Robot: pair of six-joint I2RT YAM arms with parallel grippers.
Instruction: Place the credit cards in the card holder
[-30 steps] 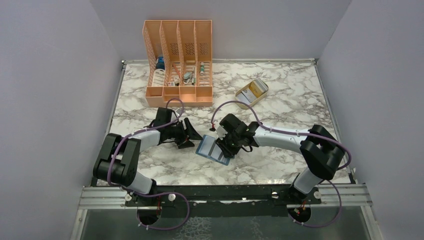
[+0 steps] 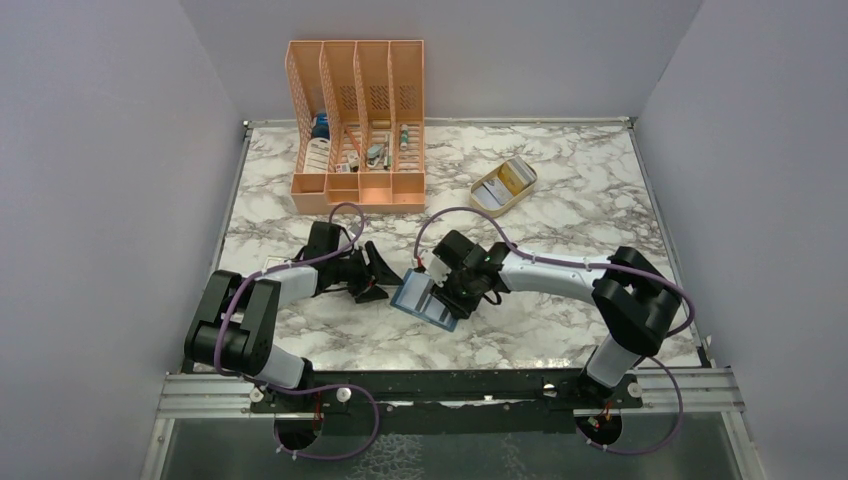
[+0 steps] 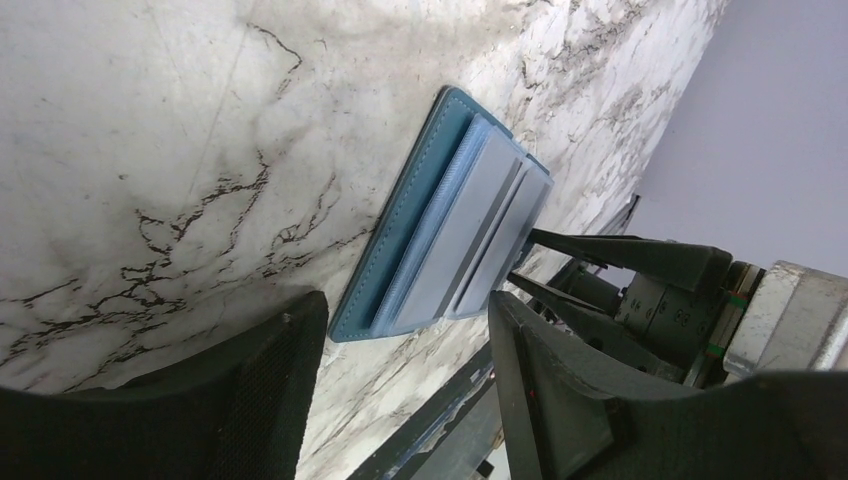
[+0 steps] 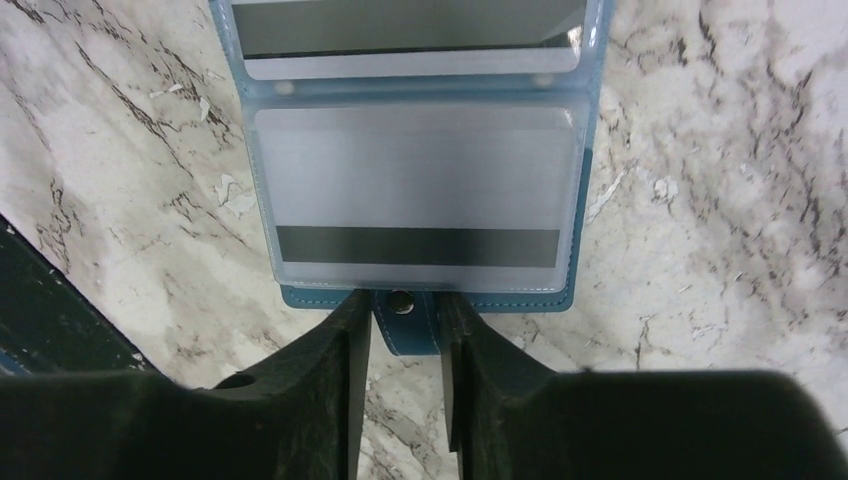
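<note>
The blue card holder [image 2: 425,300] lies spread on the marble table between my two grippers. White cards with dark stripes show through its clear pockets, one card [image 4: 420,175] in the nearer pocket. My right gripper is at the holder's edge, its fingers either side of the small blue tab [image 4: 412,335] with a snap; whether they press on it is unclear. My left gripper stands open beside the opposite edge of the holder [image 3: 385,255], nothing held in it.
A yellowish tray [image 2: 530,189] with several cards stands at the back right. The orange organizer [image 2: 310,195] with various items is at the back left. Free marble surrounds the holder, mostly to the right and in front.
The left gripper has drifted slightly left and toward the front. The right arm has shifted slightly left and forward. The holder looks unmoved.
</note>
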